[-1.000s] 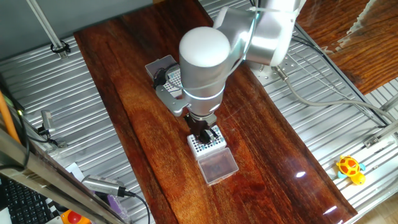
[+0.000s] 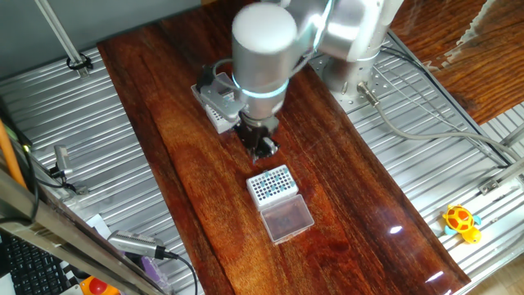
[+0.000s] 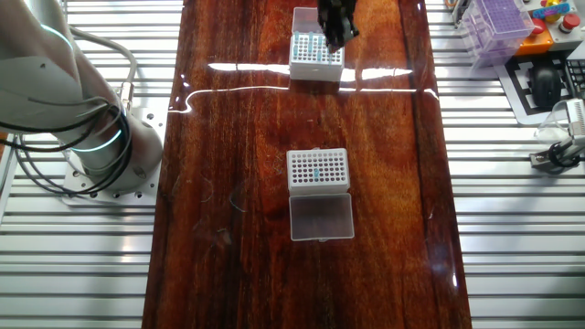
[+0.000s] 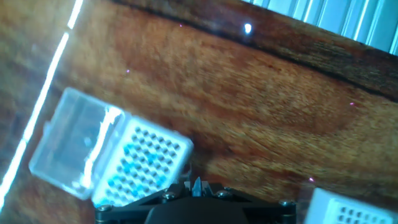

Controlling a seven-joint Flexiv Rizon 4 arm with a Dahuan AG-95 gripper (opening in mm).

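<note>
A white rack box with an open clear lid and several teal pieces in its holes point(image 2: 273, 187) lies on the wooden table, left of centre in the wrist view. A second white rack box point(image 3: 318, 172) has a teal piece in its grid; in exterior view 1 the arm partly covers it, and the wrist view cuts it off. My dark gripper point(image 2: 264, 151) hangs over the table between the boxes, close to the fuller one. At the wrist view's bottom edge, a small pale point shows at the gripper's middle point(image 4: 197, 187); whether it is held is unclear.
Clear lids point(image 2: 287, 219) lie folded out from the boxes. Bare wood point(image 3: 247, 265) surrounds both racks. The arm's base point(image 3: 119, 160) stands beside the table, and a toy turtle point(image 2: 460, 220) sits off its edge.
My gripper was over the fuller rack box. It has moved up and left in exterior view 1, toward the other box, uncovering the fuller box's grid. The boxes have stayed put.
</note>
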